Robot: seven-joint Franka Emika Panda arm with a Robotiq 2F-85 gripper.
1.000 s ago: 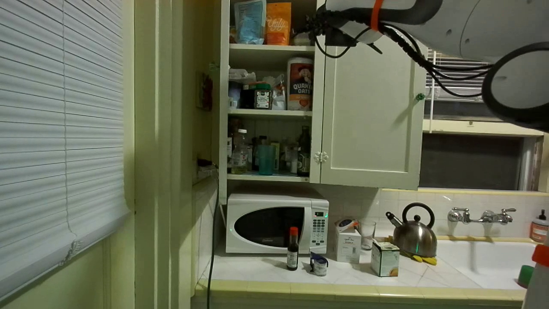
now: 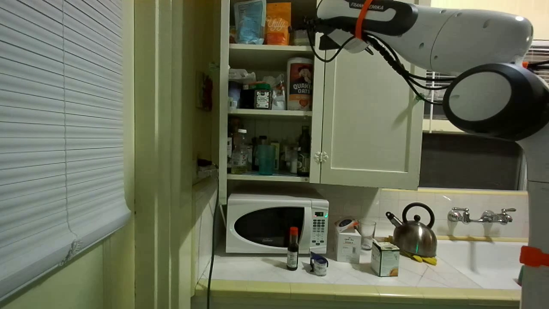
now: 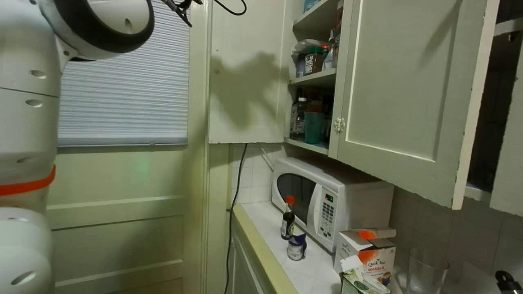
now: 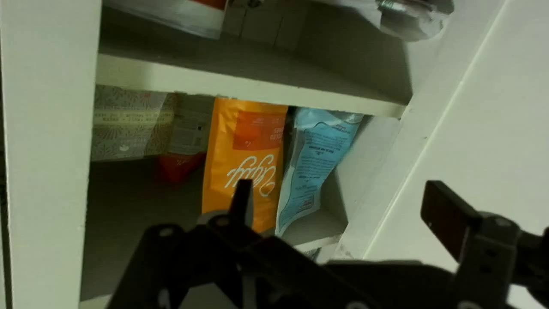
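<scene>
My gripper stands wide open in the wrist view, a dark finger (image 4: 242, 203) on one side and the other far off to the right. Nothing is held between them. Beyond lies a cupboard shelf holding an orange pouch (image 4: 247, 139) and a light-blue pouch (image 4: 321, 162), both with upside-down print in this view. The orange pouch lies behind the left finger; the blue one appears within the gap. In exterior view 1 the gripper is at the upper cabinet's open front, right of the orange pouch (image 2: 278, 23), its fingers hard to make out.
Below are shelves with an oats canister (image 2: 300, 85) and bottles. A closed cabinet door (image 2: 370, 113) is beside the opening. On the counter stand a microwave (image 2: 275, 221), a red-capped bottle (image 2: 293, 252), a small cup (image 2: 319, 265), cartons, a glass and a kettle (image 2: 415, 234).
In exterior view 1 the forearm and elbow have shifted left, and the hand has dipped slightly. The arm now covers the soap bottle by the sink. The shelf and counter items look unmoved.
</scene>
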